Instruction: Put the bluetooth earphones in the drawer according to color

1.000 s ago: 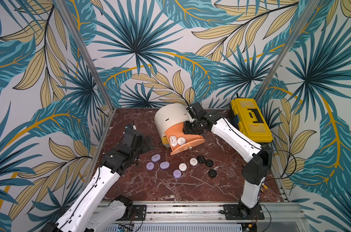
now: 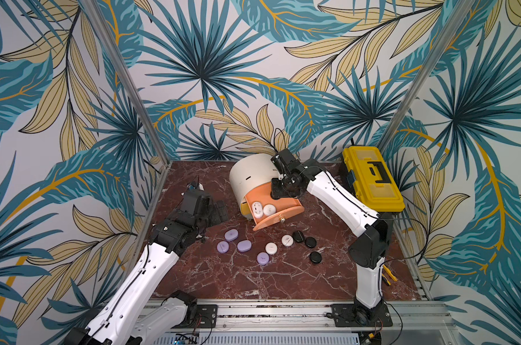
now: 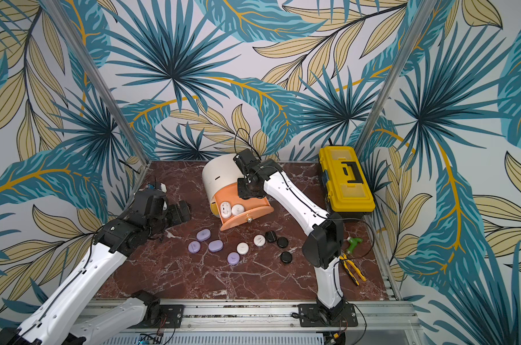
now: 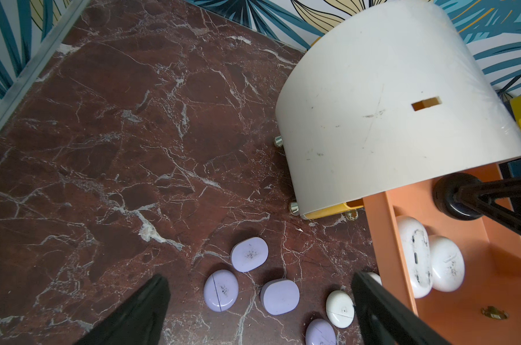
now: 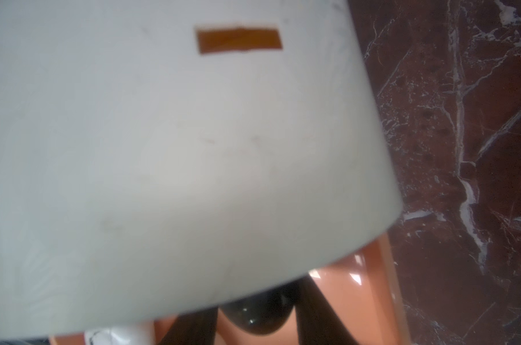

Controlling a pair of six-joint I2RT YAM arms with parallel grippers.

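Observation:
An orange drawer (image 2: 292, 210) stands pulled out of the white rounded cabinet (image 4: 386, 103), with two white earphone cases (image 4: 413, 256) near its left wall. Farther back inside it is a black case (image 4: 457, 196), between the fingers of my right gripper; whether they grip it cannot be told. On the table lie several purple cases (image 2: 244, 246), two white cases (image 2: 287, 241) and several black cases (image 2: 310, 242). My left gripper hangs open and empty left of the drawer, above the purple cases.
A yellow drawer (image 4: 332, 210) shows slightly beneath the orange one. A yellow toolbox (image 2: 372, 178) stands at the back right, and yellow-handled pliers (image 3: 352, 269) lie at the right edge. The table's left rear is clear.
My right arm has shifted left, carrying its gripper slightly toward the cabinet over the orange drawer. My left arm has moved only slightly. The cases on the table have stayed put.

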